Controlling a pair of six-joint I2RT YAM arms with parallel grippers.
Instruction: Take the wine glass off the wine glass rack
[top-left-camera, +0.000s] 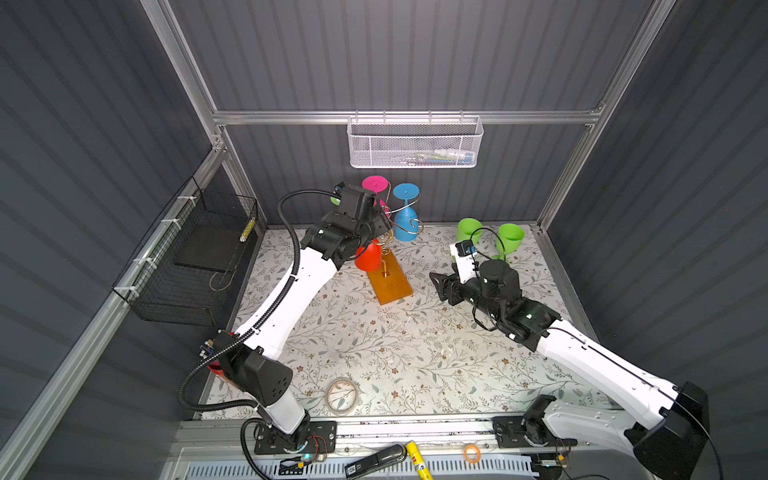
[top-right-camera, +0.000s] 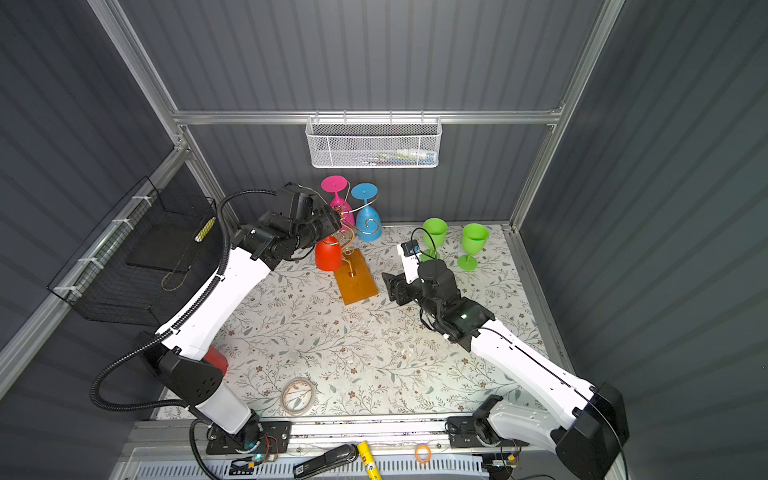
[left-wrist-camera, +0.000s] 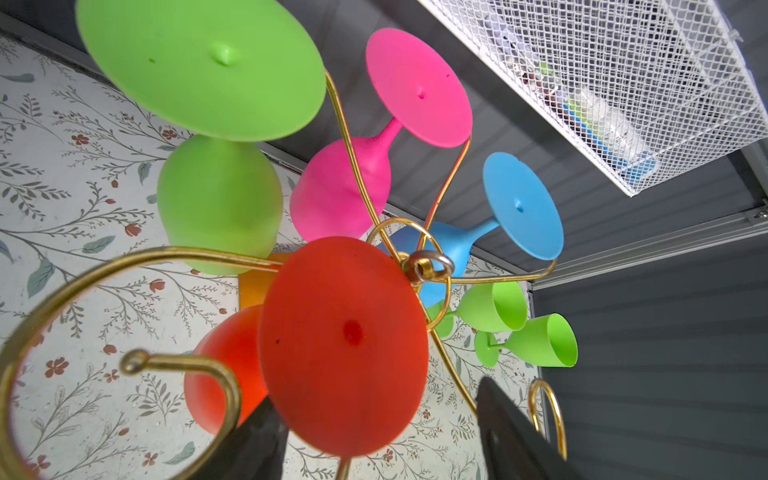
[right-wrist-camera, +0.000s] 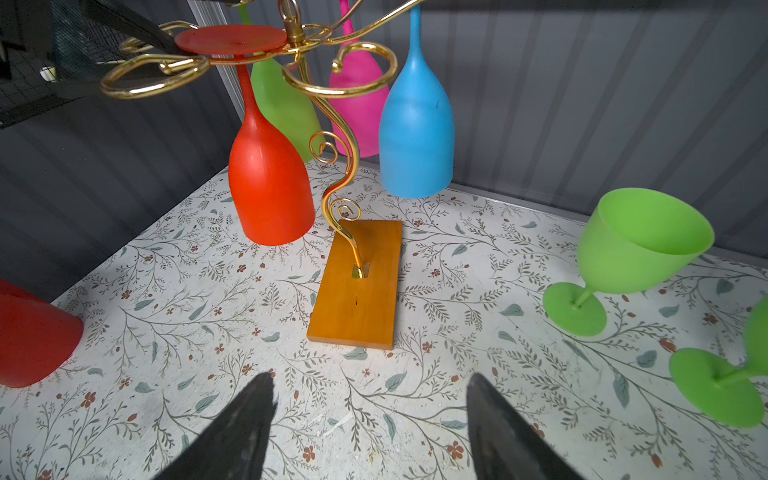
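A gold wine glass rack on a wooden base (top-right-camera: 355, 280) holds upside-down glasses: red (right-wrist-camera: 270, 192), green (left-wrist-camera: 214, 200), pink (left-wrist-camera: 340, 188) and blue (right-wrist-camera: 416, 136). My left gripper is at the rack's top, over the red glass, its fingers either side of the red foot (left-wrist-camera: 344, 312) in the left wrist view, part open; whether they touch it is unclear. My right gripper hangs open and empty to the right of the rack, low in front of it.
Two upright green glasses (top-right-camera: 474, 237) stand at the back right. A white mesh basket (top-left-camera: 414, 140) hangs above the rack, and a black wire basket (top-left-camera: 176, 264) on the left wall. A tape roll (top-left-camera: 342, 396) lies front left; the front middle is clear.
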